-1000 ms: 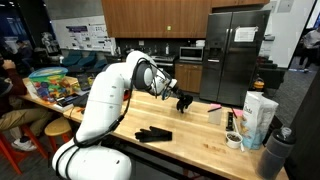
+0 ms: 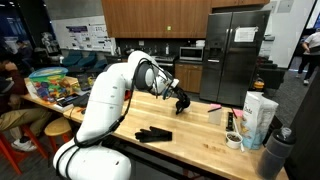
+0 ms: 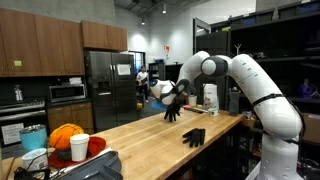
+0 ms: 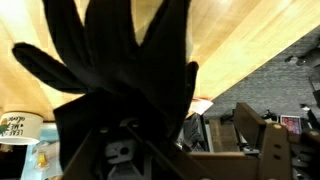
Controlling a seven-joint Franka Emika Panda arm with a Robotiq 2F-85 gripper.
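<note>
A black glove (image 4: 125, 60) fills the left of the wrist view, close to the camera, its fingers spread toward the top. It overlaps the left side of my gripper; whether it touches that side cannot be told. The fingers stand apart, with the right finger (image 4: 272, 145) clear of the glove. In exterior view 1 my gripper (image 2: 183, 101) is over the far part of the wooden table (image 2: 190, 135), the dark shapes there hard to separate. A second black glove (image 2: 155, 134) lies flat on the near part of the table, also seen in exterior view 2 as a glove (image 3: 194, 137).
A white bag (image 2: 258, 118), a dark canister (image 2: 276, 152) and a small bowl (image 2: 234, 140) stand along the table's right side. In exterior view 2 a red tray (image 3: 88, 152) with a white cup (image 3: 80, 147) sits at the left. Mid-table is mostly bare.
</note>
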